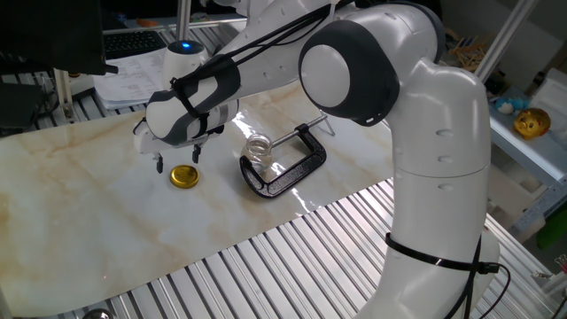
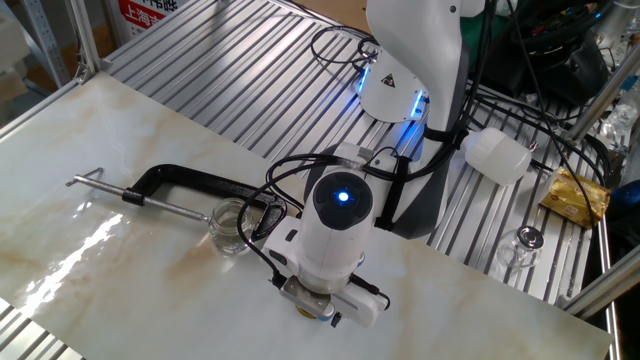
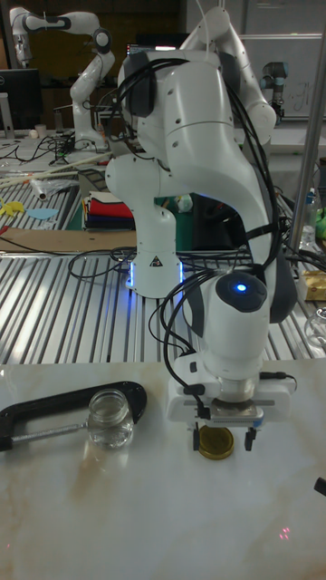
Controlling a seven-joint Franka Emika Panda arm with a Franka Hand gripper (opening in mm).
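A round gold lid (image 1: 184, 176) lies flat on the marbled tabletop. Above it hangs my gripper (image 1: 179, 162), open, its two fingers apart and nothing held between them. In exterior view 3 the lid (image 3: 215, 443) shows between and below the spread fingertips (image 3: 251, 439). Exterior view 2 hides most of the lid behind the gripper (image 2: 312, 308). An open glass jar (image 3: 110, 420) stands upright to one side, by the jaw of a black C-clamp (image 1: 285, 178) lying on the table. The jar (image 2: 232, 226) looks clear and empty.
Bare marbled tabletop (image 1: 71, 213) spreads around the lid. The clamp's metal screw (image 2: 150, 203) extends away from the jar. Slatted metal decking (image 2: 240, 80) borders the table, with a white container (image 2: 497, 157), a gold packet (image 2: 574, 196) and a small jar (image 2: 520, 246) on it.
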